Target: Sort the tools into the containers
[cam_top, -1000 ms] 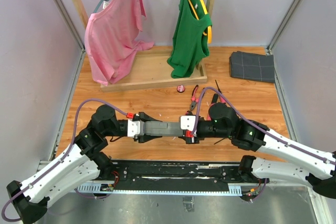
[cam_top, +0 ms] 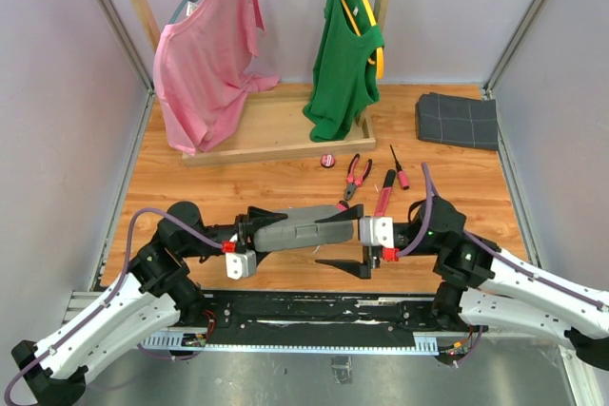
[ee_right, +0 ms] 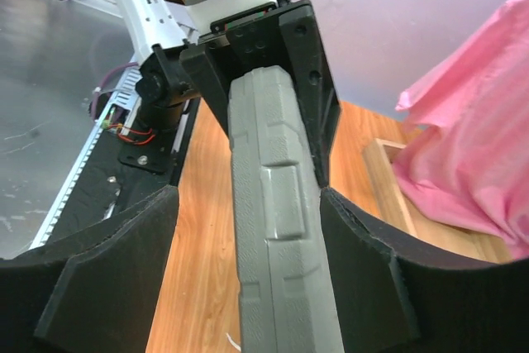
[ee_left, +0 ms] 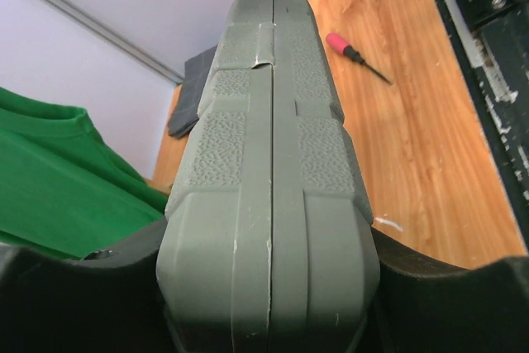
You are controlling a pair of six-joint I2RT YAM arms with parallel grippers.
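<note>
A closed grey plastic case [cam_top: 306, 227] is held up in the air between the two arms. My left gripper [cam_top: 263, 231] is shut on its left end; the seam and a latch on the case [ee_left: 273, 171] run away from me in the left wrist view. Around the right end, my right gripper [cam_top: 347, 241] stands open, its fingers [ee_right: 124, 262] apart from the case's sides. On the table lie pliers [cam_top: 358, 178], a screwdriver [cam_top: 401, 170], a red-and-black tool [cam_top: 384, 193] and a small round red item [cam_top: 327, 161].
A wooden rack [cam_top: 271, 152] with a pink shirt [cam_top: 211, 64] and a green top [cam_top: 344, 59] stands at the back. Folded dark cloth [cam_top: 457, 121] lies at the back right. Bare table shows at the left.
My right gripper has opened and drawn back to the right from the case. The left gripper has turned, tilting the case so that a broader face shows from above.
</note>
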